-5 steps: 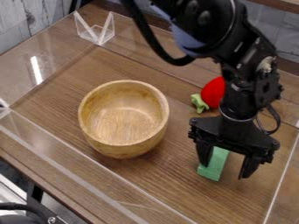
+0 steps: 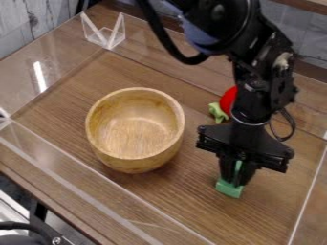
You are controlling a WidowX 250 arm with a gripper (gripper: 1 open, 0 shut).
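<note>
The black gripper point(image 2: 240, 161) is low over a green block point(image 2: 228, 189) on the wooden table at the lower right, its fingers around the block's upper part. Whether it has closed on the block cannot be seen; the gripper body hides much of it.
A light wooden bowl point(image 2: 134, 124) sits left of the gripper. A red object point(image 2: 228, 99) and a small light-green item point(image 2: 219, 113) lie behind the arm. A clear acrylic stand point(image 2: 106, 31) is at the back left. The table point(image 2: 90, 206) is clear at the front left.
The gripper has shifted slightly left and over the green block, covering more of it. The red object is now more hidden by the arm.
</note>
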